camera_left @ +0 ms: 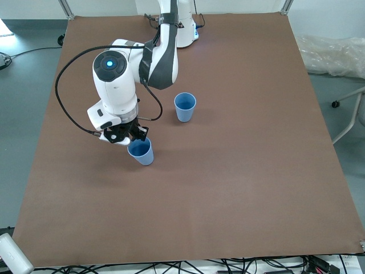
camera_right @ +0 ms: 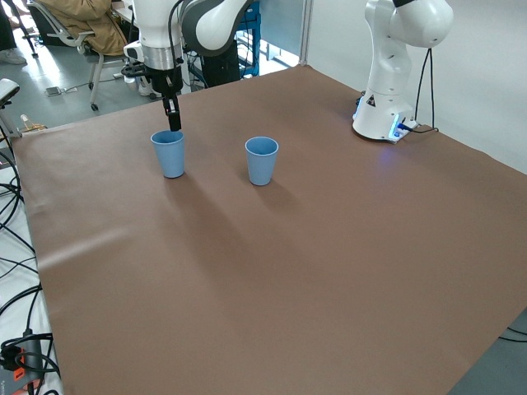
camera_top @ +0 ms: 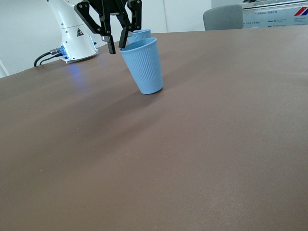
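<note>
My black gripper [camera_left: 138,135] hangs at the near blue cup [camera_left: 141,155], its fingertips at the rim. In the top view the gripper [camera_top: 116,45] shows its fingers apart above the cup [camera_top: 144,67], with no cup wall clearly between them; in the right view it [camera_right: 174,123] sits over the cup [camera_right: 169,156], partly hidden. A second blue cup [camera_left: 185,107] stands upright farther back and to the right, also seen in the right view [camera_right: 261,162].
The brown tabletop [camera_left: 239,171] is otherwise clear. My white arm's base [camera_right: 379,117] stands at the table's edge. Cables [camera_left: 251,265] run along the near edge.
</note>
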